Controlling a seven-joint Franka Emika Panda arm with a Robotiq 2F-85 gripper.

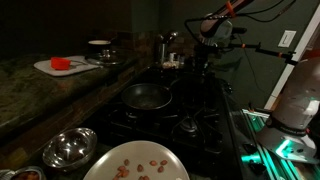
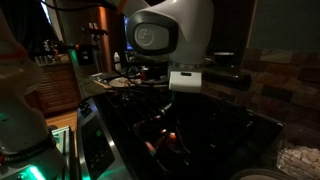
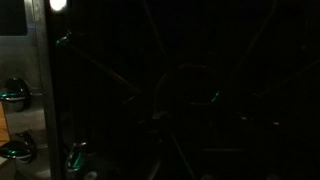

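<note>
My gripper hangs over the far end of the dark stove, at the upper right of the first exterior view. Its fingers blend into the dark background, so neither how far apart they stand nor anything between them can be made out. The second exterior view shows the pale arm reaching down in front of the stove. Below me in the wrist view lies the black stove top, with faint grate bars and control knobs along the left. A dark pan sits on the stove.
Nearer the first camera are a white plate with several small brownish pieces and a metal bowl. A red item rests on a white board on the counter. Pots stand behind the stove.
</note>
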